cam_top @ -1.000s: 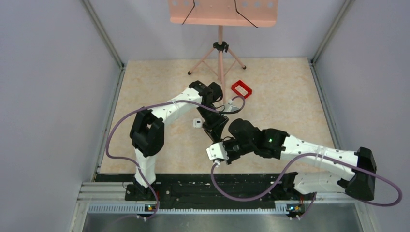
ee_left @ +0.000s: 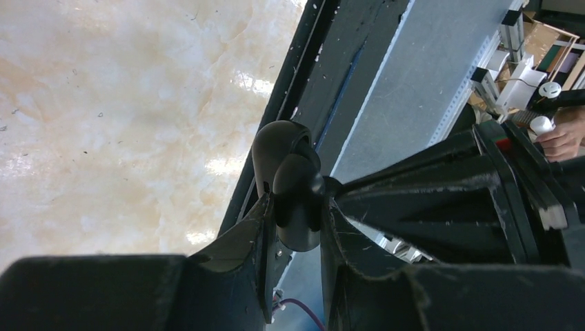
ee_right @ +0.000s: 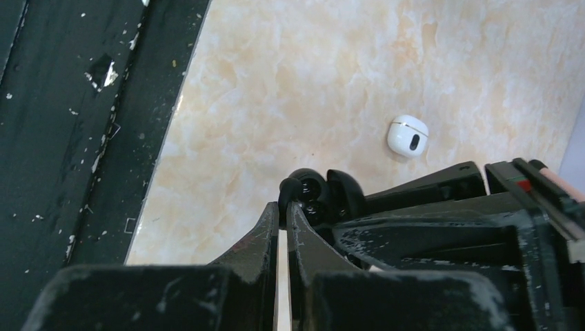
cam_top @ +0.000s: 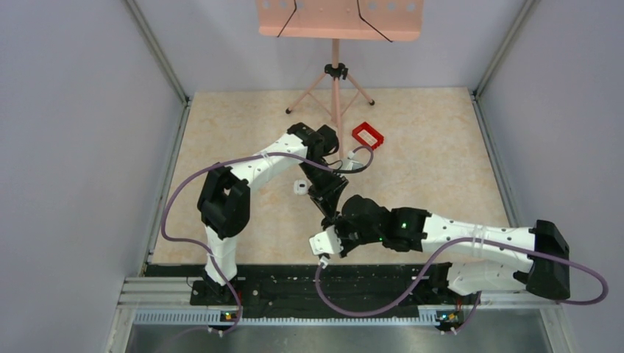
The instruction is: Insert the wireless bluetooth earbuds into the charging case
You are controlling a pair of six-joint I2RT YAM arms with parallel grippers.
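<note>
A small black charging case (ee_left: 299, 231) is pinched between the fingers of my left gripper, above the table's front part. In the right wrist view the case (ee_right: 315, 189) shows two round slots, its lid (ee_right: 347, 196) standing open. At the tips of my right gripper, whose fingers are shut together, sits a rounded black piece (ee_right: 290, 187) that looks like an earbud. It overlaps the near side of the case; whether the fingers grip it or it enters a slot, I cannot tell. From above, both grippers meet and the arms hide the case.
A white rounded case (ee_right: 408, 136) lies on the marble-patterned table (ee_right: 276, 83). Farther back are a red tray (cam_top: 367, 135) and a pink stand (cam_top: 336, 95). Dark strip (cam_top: 265, 290) borders the front edge. Purple hoses loop along both arms.
Over the last second my right arm's wrist has shifted slightly left and toward the front edge. The left arm has stayed in place.
</note>
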